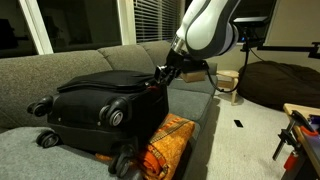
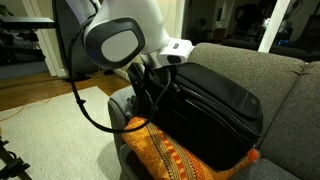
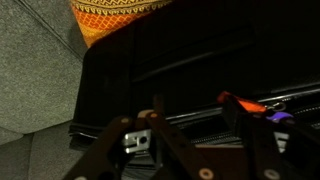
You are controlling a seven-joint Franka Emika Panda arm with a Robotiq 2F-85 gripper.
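Observation:
A black wheeled suitcase [image 1: 105, 108] lies on its side on the grey couch. My gripper [image 1: 165, 76] is at the suitcase's upper edge, near its right end in exterior view 1. From the wrist, the dark fingers of my gripper stand apart over the black fabric, near a zipper [image 3: 190, 118]. A red-orange tag [image 3: 240, 102] lies by the right finger, with a purple piece [image 3: 279, 117] beside it. Whether the fingers touch the tag or zipper cannot be told. In exterior view 2 the white arm [image 2: 125, 42] hides much of the gripper.
An orange patterned cloth [image 1: 168, 145] lies on the couch beside and partly under the suitcase. The couch backrest [image 1: 40, 78] runs behind. Open carpet [image 1: 240, 135] lies to the right, with a wooden table [image 1: 305, 125] at the far right edge.

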